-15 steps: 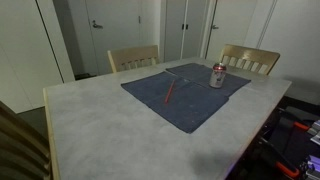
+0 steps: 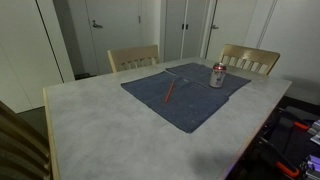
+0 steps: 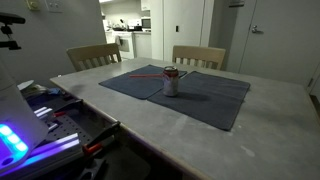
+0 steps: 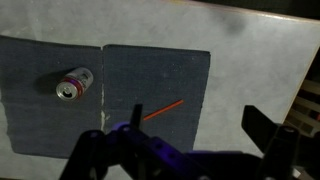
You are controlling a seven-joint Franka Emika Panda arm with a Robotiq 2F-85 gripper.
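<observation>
A silver-and-red can (image 2: 218, 75) stands upright on a dark blue-grey cloth (image 2: 195, 110), on the right side in exterior view 1. A thin red-orange stick (image 2: 169, 91) lies on the neighbouring cloth, left of the can. From above, in the wrist view, the can (image 4: 73, 84) is at the left and the stick (image 4: 163, 110) lies slanted near the middle. My gripper is open above the table, fingers wide apart and nothing held between them. Exterior view 2 shows the can (image 3: 171, 83) in front of the red stick (image 3: 148, 76).
The pale table (image 2: 110, 125) is bare to the left of the cloths and along its front. Wooden chairs (image 2: 133, 57) stand around its edges. In exterior view 2, part of the robot arm (image 3: 25, 130) fills the lower left, with dark cables by the table edge.
</observation>
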